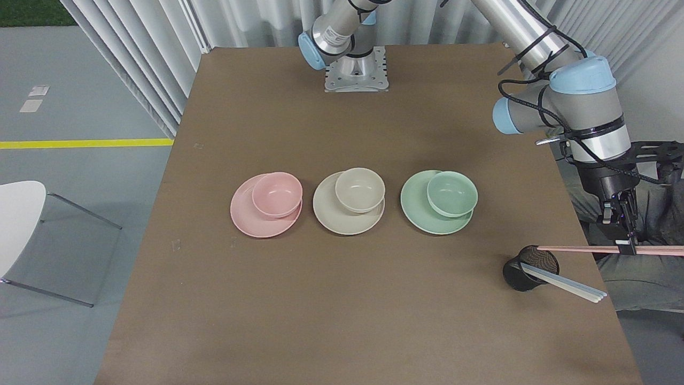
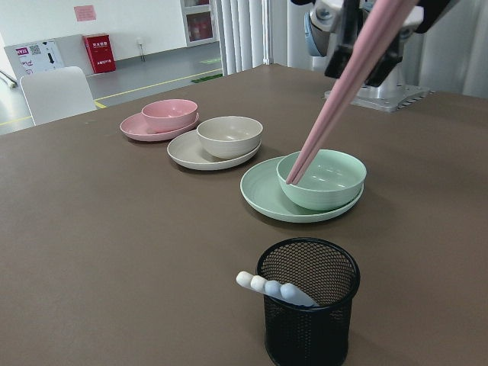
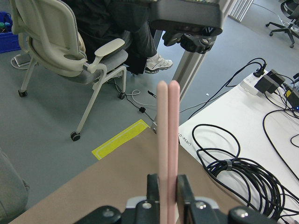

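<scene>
My gripper [image 1: 627,249] is shut on a pair of pink chopsticks [image 1: 577,249], held slanting, tips down, at the table's right edge above a black mesh pen holder [image 2: 308,328]. White and pale blue chopsticks [image 1: 564,282] rest in that holder, sticking out to the front right. A pink plate [image 1: 247,218] with a pink bowl [image 1: 277,193], a cream plate [image 1: 330,218] with a cream bowl [image 1: 359,189], and a green plate [image 1: 417,212] with a green bowl [image 1: 452,192] stand in a row. The wrist view shows the pink chopsticks [image 3: 166,140] between the fingers.
The brown table [image 1: 333,308] is clear in front and behind the row. My own arm [image 1: 356,70] stands at the back. Someone sits past the right edge. The wrist view shows a white surface with coiled cables [image 3: 252,182] beside the table corner.
</scene>
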